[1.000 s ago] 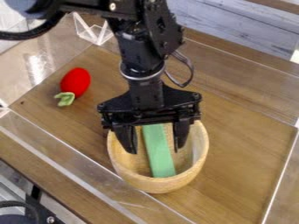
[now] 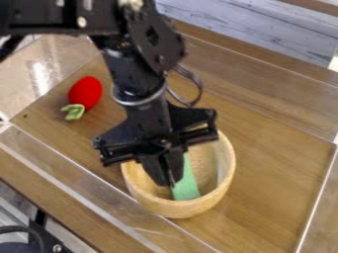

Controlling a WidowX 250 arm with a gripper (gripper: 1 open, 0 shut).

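Note:
A light wooden bowl (image 2: 200, 199) sits on the table at lower centre, with a green bar-shaped object (image 2: 185, 184) inside it. My black gripper (image 2: 169, 174) is tilted down into the bowl's left part, over the upper end of the green object. Its fingers are close together and partly hide that object; whether anything is between them is hard to see.
A red vegetable-like toy (image 2: 85, 94) with a green stem lies on the table (image 2: 264, 128) at upper left. Clear wood surrounds the bowl on the right. Clear rails run along the table's edges, and a white wall stands at the back.
The gripper has moved left and down into the bowl and tilted, and its fingers have come closer together. More of the green object was visible a second ago.

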